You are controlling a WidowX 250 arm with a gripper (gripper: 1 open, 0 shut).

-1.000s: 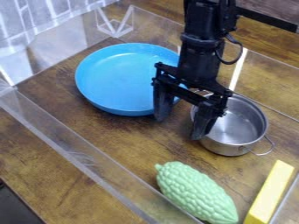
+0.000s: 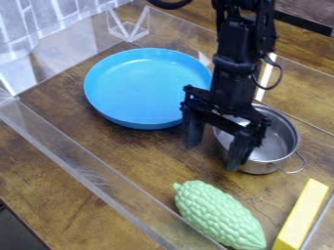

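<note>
My black gripper (image 2: 216, 137) reaches down from the top over a steel pot (image 2: 271, 139) on the wooden table, its fingers spread open, one at the pot's left part and the other left of it. Whether they touch the pot or anything lies between them is hard to tell in the dark shapes. A blue plate (image 2: 137, 83) lies at the upper left, beside the gripper.
A green bitter-melon-like object (image 2: 216, 215) lies at the bottom middle, with a yellow block (image 2: 302, 212) to its right. Bare table (image 2: 72, 146) is free at the left. Transparent plastic edges run along the left and front.
The gripper has moved slightly down and right, lower over the pot. The other objects look unchanged.
</note>
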